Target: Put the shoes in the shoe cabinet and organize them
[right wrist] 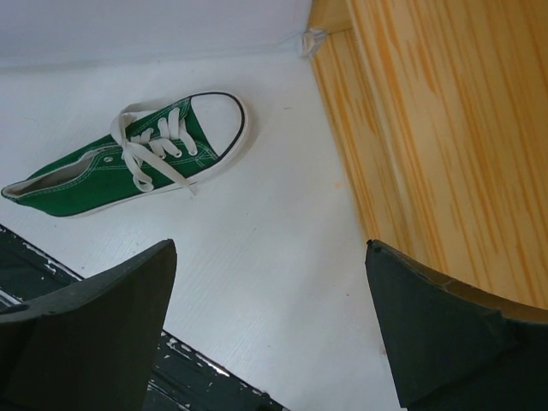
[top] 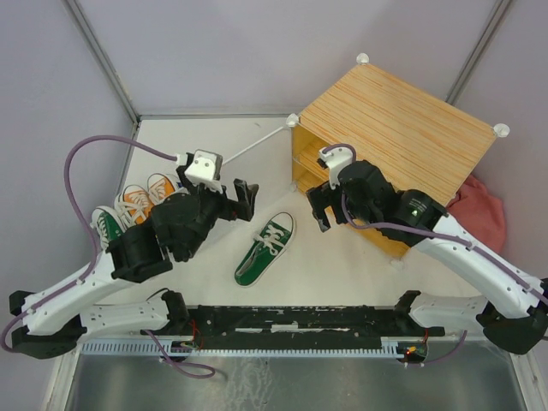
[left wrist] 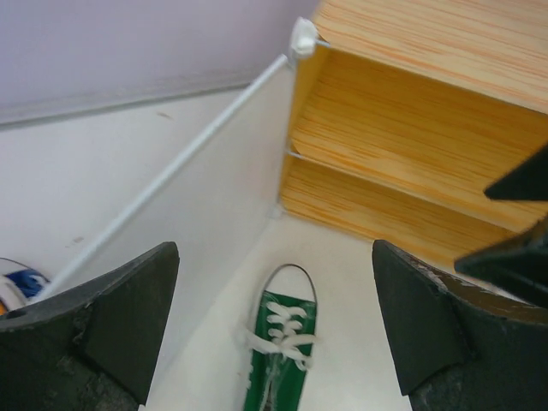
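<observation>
A single green shoe with white laces lies on the white table between my two arms, its toe toward the wooden cabinet. Above and behind it, my left gripper is open and empty. My right gripper stands open too, close to the cabinet's lower front, with nothing between its fingers. In the right wrist view the whole green shoe shows, lying upright. The left wrist view shows the cabinet's shelves bare where visible. At the far left are orange shoes and another green shoe, partly hidden by my left arm.
The cabinet's white door stands swung out to the left, between the table's middle and the orange shoes. A red cloth lies right of the cabinet. Bare table extends right of the lone shoe.
</observation>
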